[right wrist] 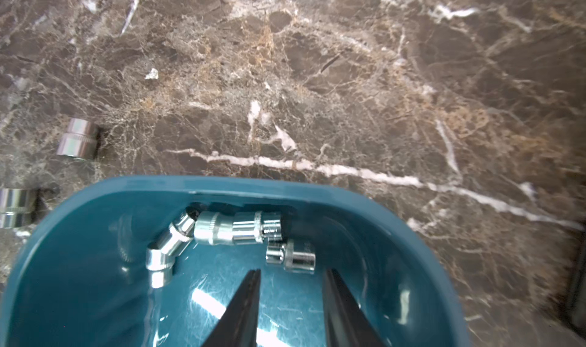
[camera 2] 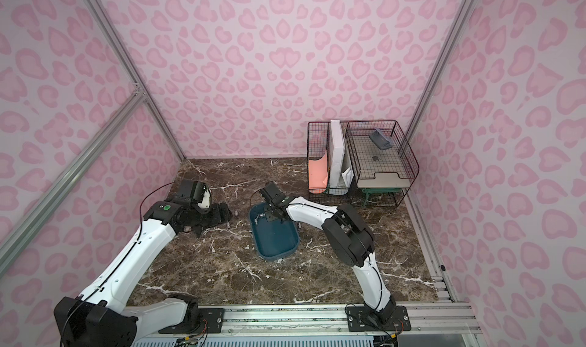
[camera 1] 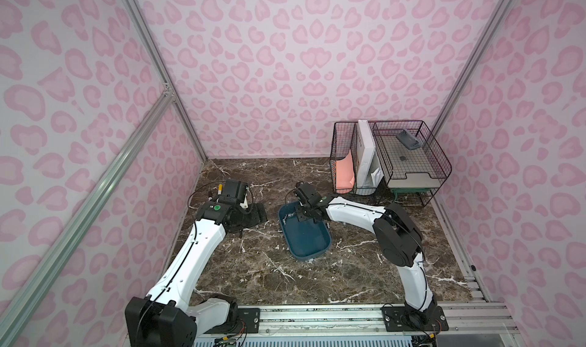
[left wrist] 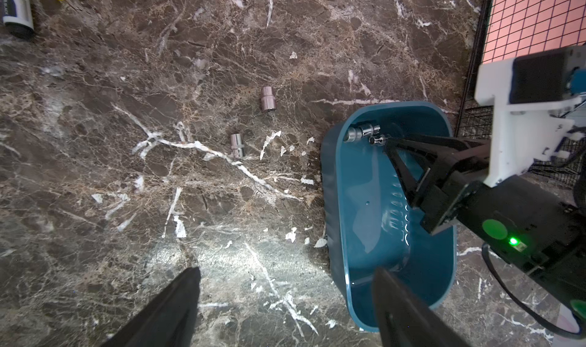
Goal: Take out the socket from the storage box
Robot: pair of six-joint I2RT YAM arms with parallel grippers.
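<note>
The blue storage box [left wrist: 341, 225] stands on the marble table. Several metal sockets lie along its far inner wall; in the right wrist view one small socket [right wrist: 291, 256] sits just beyond the fingertips, touching or close to a longer row of sockets [right wrist: 238, 227], with an angled socket [right wrist: 169, 243] to their left. My right gripper reaches down into the box, its fingers parted with nothing between them. Left of the box, my left gripper hangs open above bare table. Two loose sockets, one farther [left wrist: 268, 98] and one nearer [left wrist: 237, 145], rest on the table outside the box.
A black wire rack [camera 1: 390, 164] with a white box and papers occupies the back right. Markers [left wrist: 18, 8] lie at the back left. Bare table extends in front of the box and to its left.
</note>
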